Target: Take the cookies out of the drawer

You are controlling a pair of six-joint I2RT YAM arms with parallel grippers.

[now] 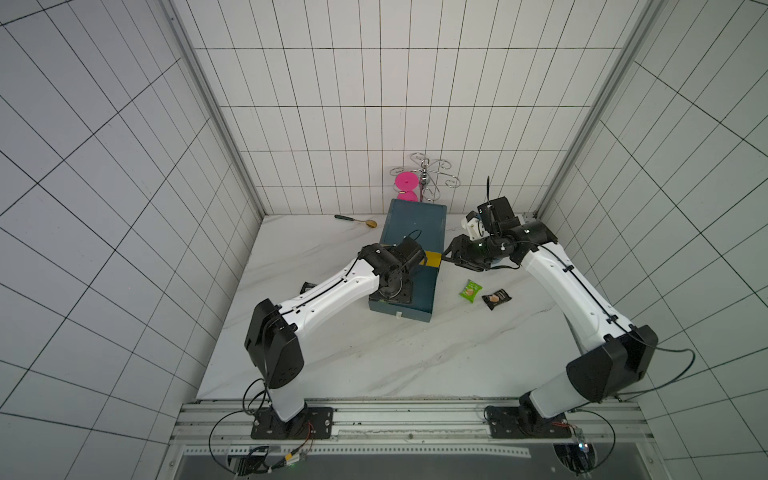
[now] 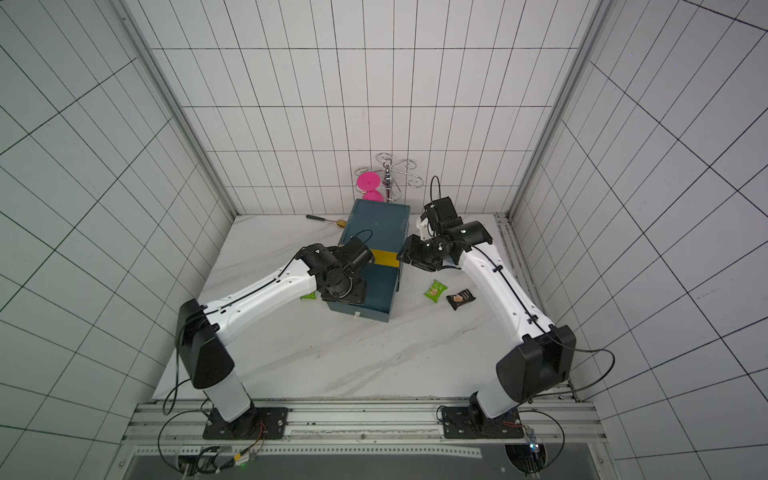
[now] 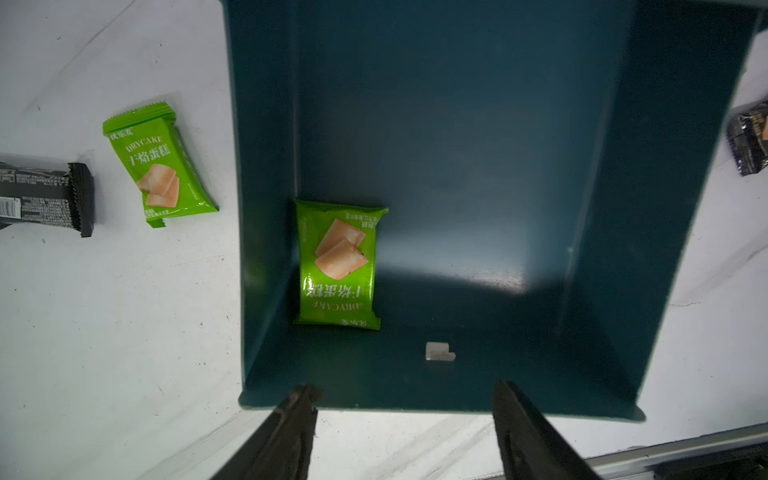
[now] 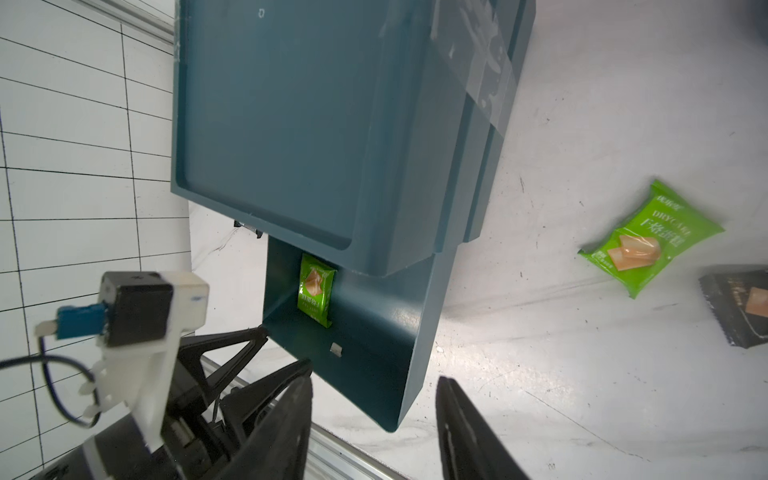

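A green-wrapped cookie [image 3: 342, 268] lies on the floor of the pulled-out blue-green drawer [image 3: 480, 120], against its left wall near the front. In the left wrist view my left gripper is above the drawer's front edge, fingers apart and empty. From above, that arm covers the cookie. My right gripper is open and empty, at the right side of the drawer cabinet [image 4: 304, 104]. The right wrist view also shows the cookie [image 4: 316, 292] inside, clear of the left gripper's fingers [image 4: 276, 376].
On the table right of the drawer lie a green packet [image 1: 470, 290] and a black packet [image 1: 496, 299]. Left of it are another green packet [image 3: 158, 166] and a black one [image 3: 44, 196]. A wooden spoon [image 1: 356, 220] lies back left. The front table is clear.
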